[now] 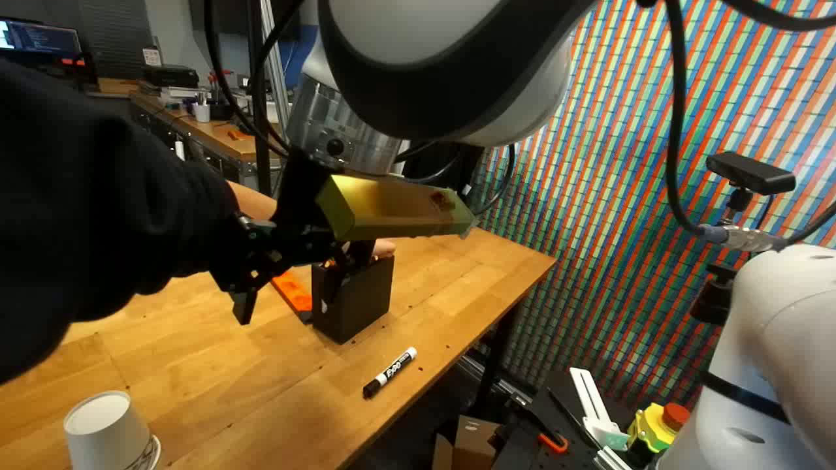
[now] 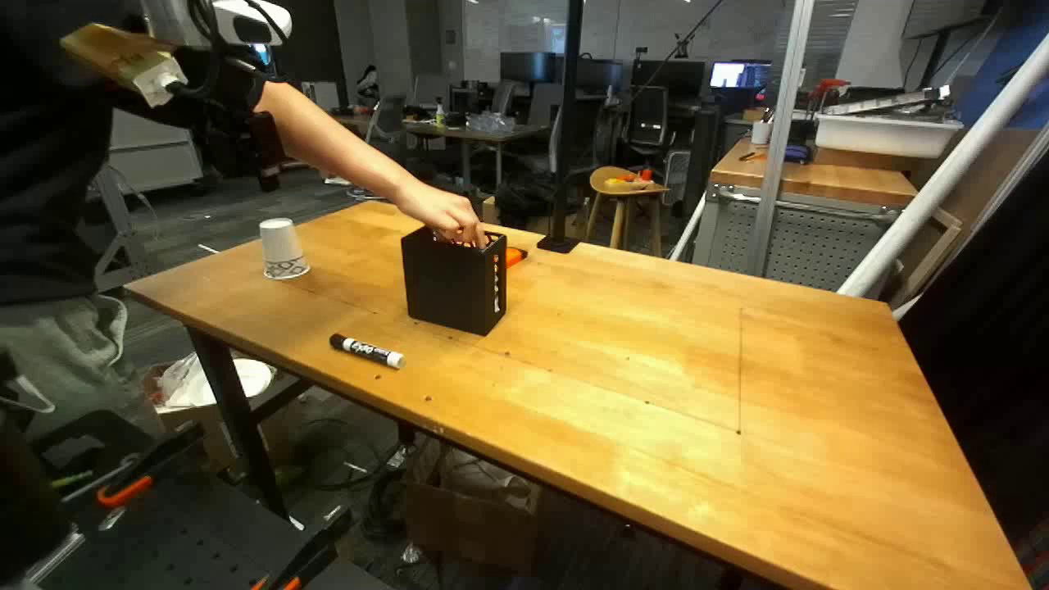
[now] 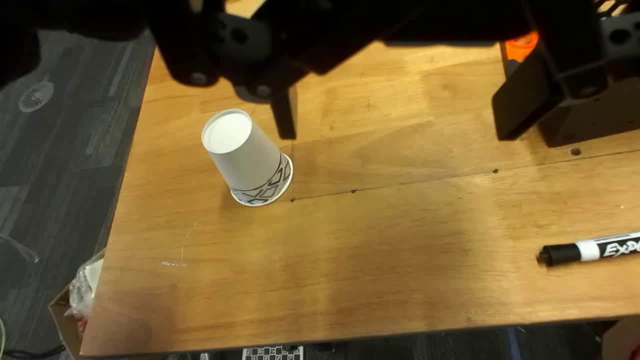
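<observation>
My gripper hangs above the table with its fingers wide apart and nothing between them. A white paper cup [image 3: 246, 156] stands upside down on the wood; in the wrist view it lies just left of the left fingertip. A black-and-white Expo marker [image 2: 366, 351] rests near the table's edge, well apart from the gripper. The black box [image 2: 454, 280] stands upright on the table, with a person's hand [image 2: 447, 211] reaching into its top. What the hand touches inside is hidden.
An orange item [image 1: 294, 291] lies beside the box, partly hidden. The person's dark-sleeved arm [image 1: 117, 211] passes close by my gripper. Much of the wooden table [image 2: 787, 393] is bare on the side away from the cup. A bright grid-patterned curtain [image 1: 611, 196] hangs beyond the table.
</observation>
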